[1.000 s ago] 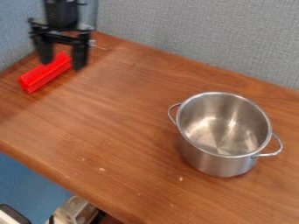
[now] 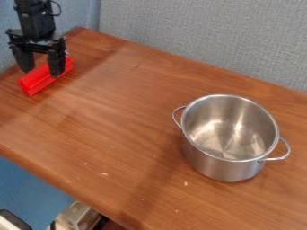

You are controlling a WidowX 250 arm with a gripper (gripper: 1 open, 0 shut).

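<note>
The black gripper [image 2: 41, 61] is at the upper left of the camera view, open, its fingers down around a red oblong object [image 2: 38, 82] lying on the wooden table near its left edge. Whether the fingers touch the object cannot be told. A steel pot [image 2: 229, 137] with two wire handles stands empty on the right side of the table.
The wooden table [image 2: 120, 108] is clear between the red object and the pot. A grey padded wall [image 2: 204, 36] runs along the back. Some metal hardware [image 2: 78, 216] sits below the table's front left edge.
The gripper has moved left and down over the red object. The pot has not moved.
</note>
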